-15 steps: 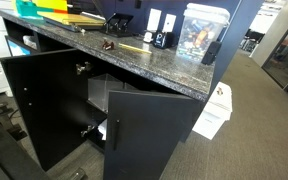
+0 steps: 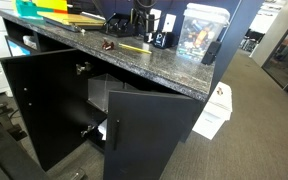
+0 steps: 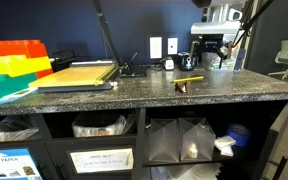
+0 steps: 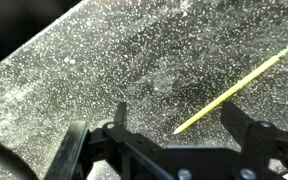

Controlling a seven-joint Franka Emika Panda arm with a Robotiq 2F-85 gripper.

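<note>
A yellow pencil (image 4: 234,88) with a green band and a pinkish eraser end lies on the dark speckled counter (image 4: 134,60). Exterior view 1 shows the yellow pencil (image 2: 135,48) well back from the counter's front edge. My gripper is open above the counter, its two dark fingers well apart with the pencil's tip between them. The pencil's tip points into the space between the fingers. In exterior view 2 the gripper (image 3: 212,46) hangs over the back right of the counter, small and dark against other dark things.
A small dark red object (image 2: 108,44) lies left of the pencil. A clear bin (image 2: 200,32) stands at the counter's right end. Colourful blocks (image 3: 20,65) and a yellow-topped board (image 3: 76,76) occupy the left. Below, a cabinet door (image 2: 144,135) stands open.
In exterior view 1 the dark gripper has come down into view at the top, above the back of the counter. The pencil appears unmoved.
</note>
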